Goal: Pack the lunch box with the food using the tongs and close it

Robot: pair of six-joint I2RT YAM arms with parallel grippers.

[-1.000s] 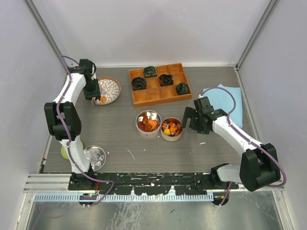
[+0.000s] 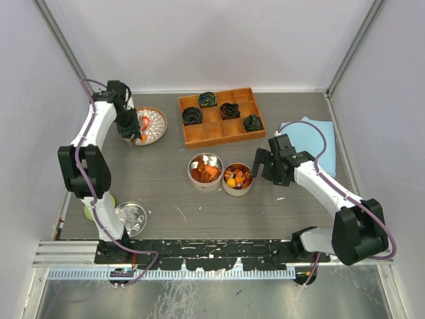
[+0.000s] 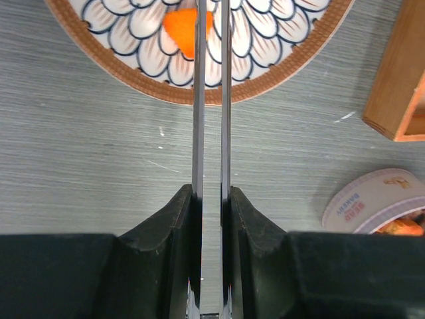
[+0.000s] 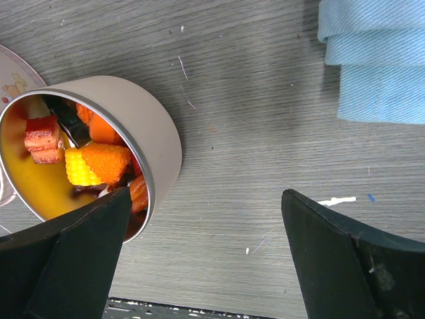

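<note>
My left gripper is shut on long metal tongs (image 3: pixel 226 139), whose two thin arms reach over the patterned plate (image 3: pixel 149 46) at the back left; their tips lie beyond the wrist view. An orange food piece (image 3: pixel 179 30) rests on the plate beside the tongs. In the top view a red piece (image 2: pixel 145 122) shows on or just above the plate; whether the tongs grip it, I cannot tell. Right gripper stands open and empty beside the lunch tin (image 4: pixel 143 109) of carrot, corn and meat. Against that tin stands a second food tin (image 2: pixel 206 173).
A wooden compartment tray (image 2: pixel 216 129) with dark-green items stands at the back. A blue cloth (image 2: pixel 312 138) lies at the right. Front left are a silver lid (image 2: pixel 131 218) and a green item (image 2: pixel 89 211). The table's centre left is clear.
A red piece has come into sight at the plate and shifted slightly right. My left gripper has moved slightly; the right arm stays still.
</note>
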